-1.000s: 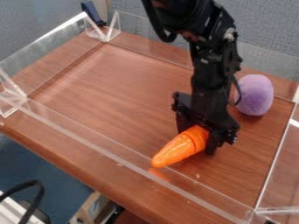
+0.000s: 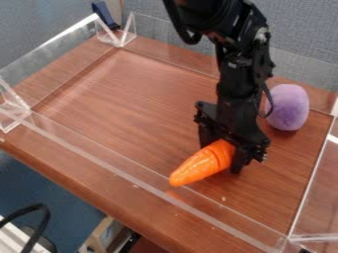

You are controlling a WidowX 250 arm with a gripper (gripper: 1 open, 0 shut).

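The black gripper (image 2: 231, 143) reaches down from the top to the right part of the wooden surface, low over an orange carrot (image 2: 199, 167). The carrot's thick end is among the fingers and its tip points down-left toward the front. Whether the fingers are closed on it is hard to tell. A purple eggplant-like object (image 2: 288, 107) lies just behind and right of the gripper.
Clear plastic walls (image 2: 27, 74) border the wooden surface (image 2: 119, 89), whose left and middle are free. At the lower left, past the edge, are a black cable and some objects on the floor.
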